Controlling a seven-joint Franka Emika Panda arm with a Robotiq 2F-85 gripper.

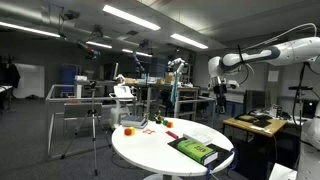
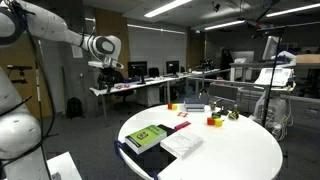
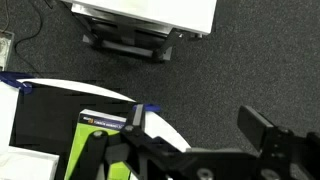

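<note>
My gripper is open in the wrist view, its dark fingers spread along the lower edge with grey floor and the white table's curved edge visible between them. In exterior view 1 the gripper (image 1: 220, 104) hangs high at the right, well above the round white table (image 1: 150, 153). A green book (image 2: 148, 136) lies on a black sheet near the table's edge, and part of the book (image 3: 90, 140) shows at the lower left of the wrist view, beside the left finger. Next to it sits a white rectangular object (image 2: 182, 145).
A small red item (image 2: 182, 126) and orange-yellow blocks (image 2: 214, 122) are spread over the table, with clear surface on its right half in exterior view 2. Beside the arm stands a desk (image 1: 255, 125). A tripod (image 1: 95, 110) rises behind the table.
</note>
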